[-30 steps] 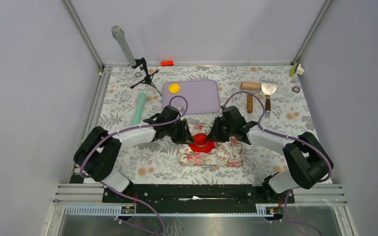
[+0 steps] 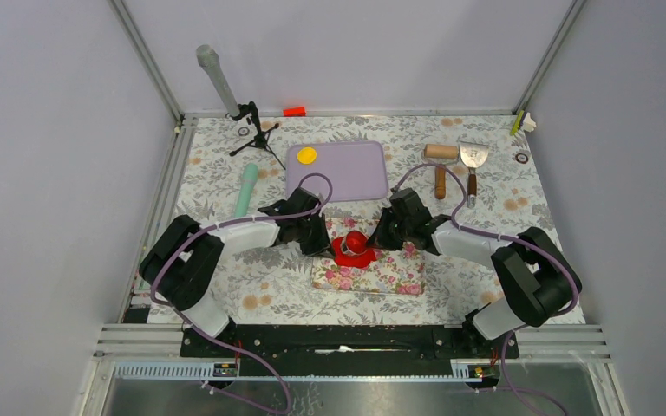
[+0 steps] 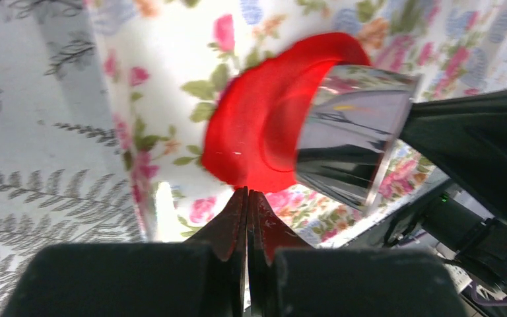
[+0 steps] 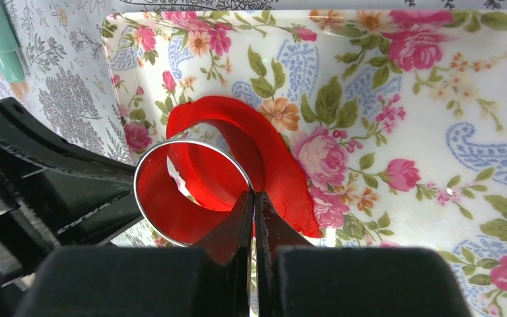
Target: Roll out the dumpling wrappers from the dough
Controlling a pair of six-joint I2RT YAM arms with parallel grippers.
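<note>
Red dough [image 3: 237, 132] lies flattened on a floral tray [image 4: 436, 99] in the middle of the table. A steel ring cutter [image 3: 350, 132] is on the dough, tilted. My right gripper is shut at the cutter's rim; whether the rim is between its fingertips is unclear. My left gripper is shut with nothing visible between its fingertips, beside the dough's edge at the left. In the right wrist view it is at the cutter's left.
Behind are a lilac tray [image 2: 347, 173] with a yellow round piece, a green cylinder [image 2: 247, 186] at left, and a wooden roller [image 2: 440, 152] and a scraper [image 2: 473, 156] at right. A tripod stands back left.
My left gripper has moved slightly down in the top view, away from the cutter's rim. The floral tray has shifted slightly left, and the cutter looks more tilted.
</note>
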